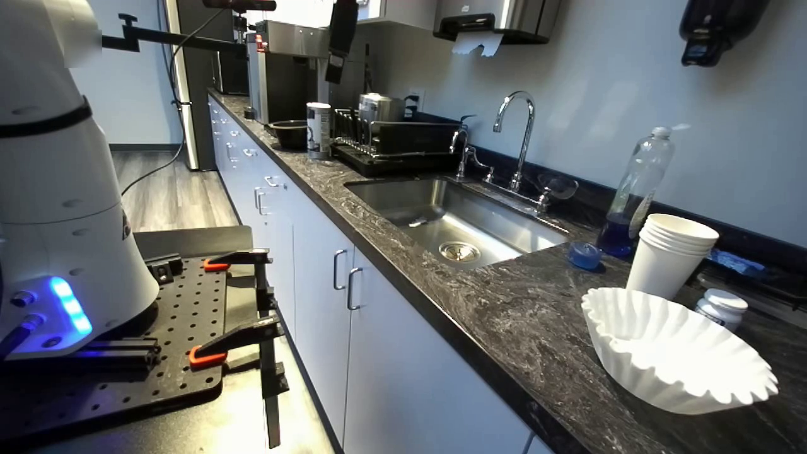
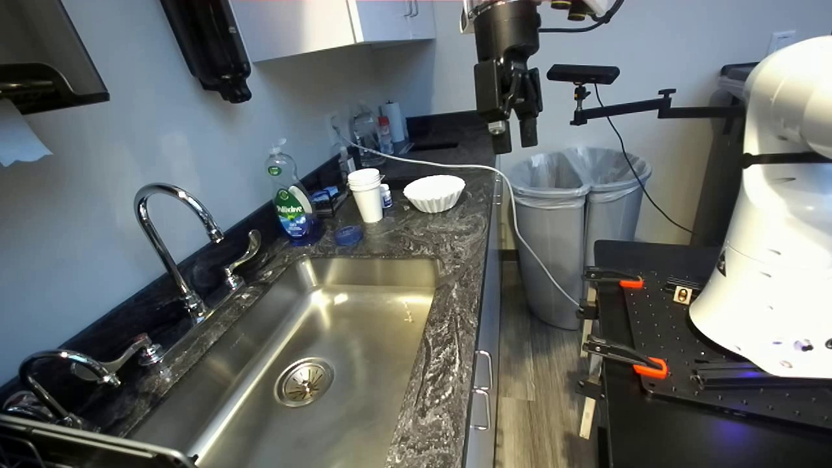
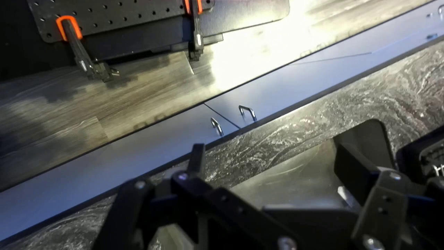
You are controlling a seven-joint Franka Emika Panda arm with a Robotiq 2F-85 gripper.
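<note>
High above the counter, my gripper (image 2: 516,140) points down, clear of every object. Its fingers stand wide apart in the wrist view, open and empty, with the counter and sink beneath. Only a dark part of it shows at the top of exterior view 1. A white fluted bowl (image 1: 673,352) rests on the counter, with a stack of white paper cups (image 1: 670,253) behind it. Beside the cups are a small white-capped bottle (image 1: 720,306), a clear soap bottle (image 1: 635,193) with blue liquid and a round blue item (image 1: 584,255). The steel sink (image 1: 499,227) appears empty.
A dish rack (image 1: 408,144), a canister (image 1: 318,130) and a black bowl (image 1: 289,133) stand past the sink. The faucet (image 1: 527,140) rises behind it. Orange-tipped clamps (image 2: 647,368) grip the robot's table edge. Bare counter lies between sink and white bowl.
</note>
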